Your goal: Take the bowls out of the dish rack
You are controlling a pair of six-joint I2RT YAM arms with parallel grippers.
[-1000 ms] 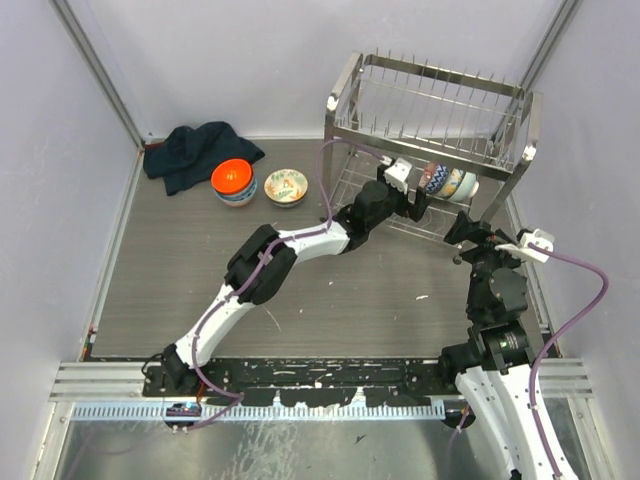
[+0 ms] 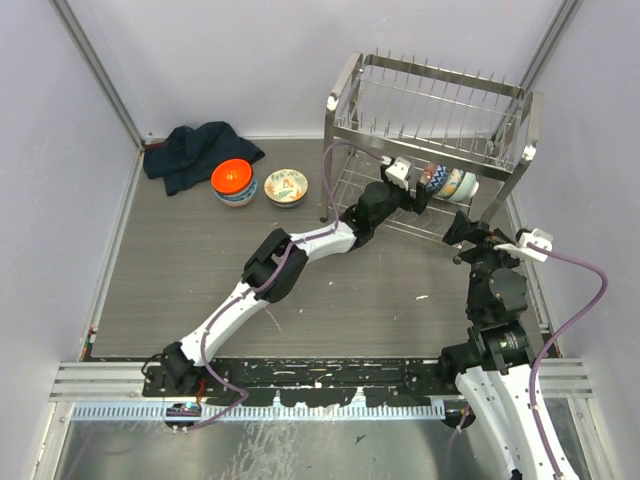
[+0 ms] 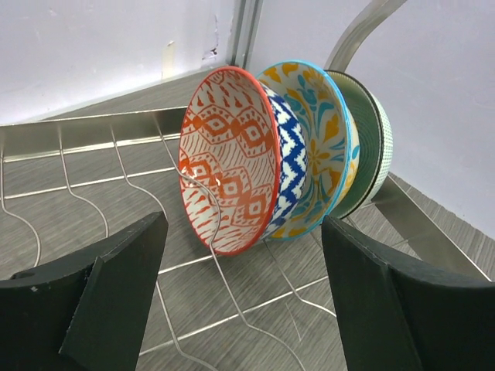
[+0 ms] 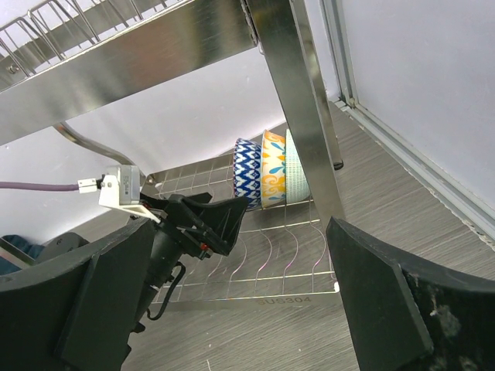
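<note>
Three bowls stand on edge, nested close together, at the right end of the lower rack tier. Nearest my left gripper is the red-patterned bowl with a blue-and-white outside. Behind it come a yellow floral bowl with a blue rim and a pale green bowl. The left gripper's fingers are apart, with the red-patterned bowl ahead of them and nothing between. In the top view that gripper reaches in under the upper tier of the dish rack. My right gripper is open and empty at the rack's front right corner.
Orange bowls are stacked over blue-white ones on the left of the table, beside a floral bowl. A dark cloth lies behind them. Metal rack posts and wire prongs crowd both grippers. The table's middle is clear.
The left arm has shifted slightly, its elbow moving a little rightward, with the gripper staying near the red-patterned bowl. My right arm and the bowls look unmoved.
</note>
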